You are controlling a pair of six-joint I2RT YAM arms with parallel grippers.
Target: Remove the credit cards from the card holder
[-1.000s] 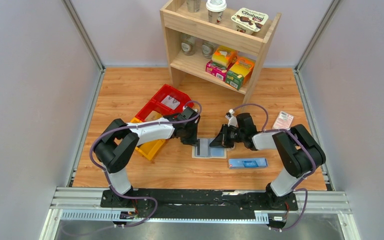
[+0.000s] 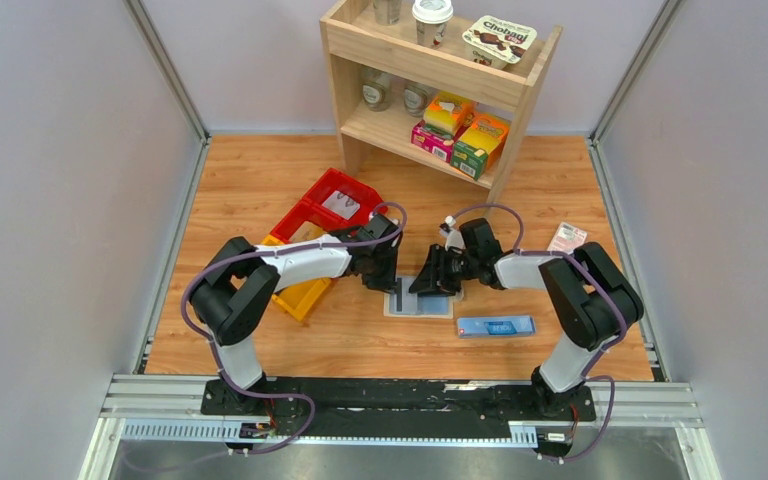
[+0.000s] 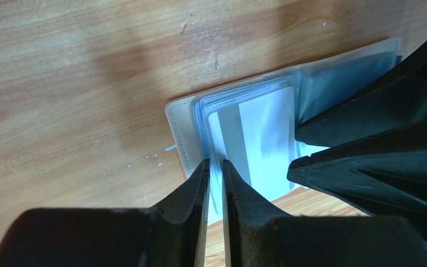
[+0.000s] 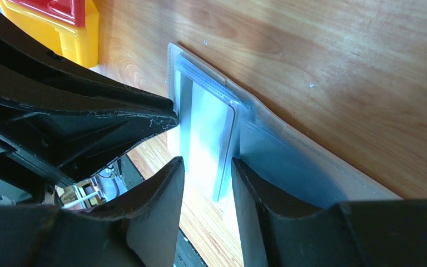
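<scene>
The card holder (image 2: 418, 310) lies open on the table, with clear bluish sleeves. A white card with a grey stripe (image 3: 267, 133) sits in its left half. In the left wrist view my left gripper is shut on the outer edge of the clear sleeves (image 3: 203, 119). My right gripper stands open over the holder, its fingertips apart on either side of the card's inner edge (image 4: 228, 139). Nothing is visibly pinched between them. From the top, both grippers partly cover the holder.
Red and yellow bins (image 2: 305, 290) stand at the left. A blue box (image 2: 496, 327) lies just right of the holder's front, and a pale card-like item (image 2: 567, 237) rests farther right. The wooden shelf (image 2: 430, 70) stands at the back. The front table area is clear.
My right gripper has shifted left over the holder, and its fingers have spread apart. The left gripper has moved very slightly right. The holder looks unmoved.
</scene>
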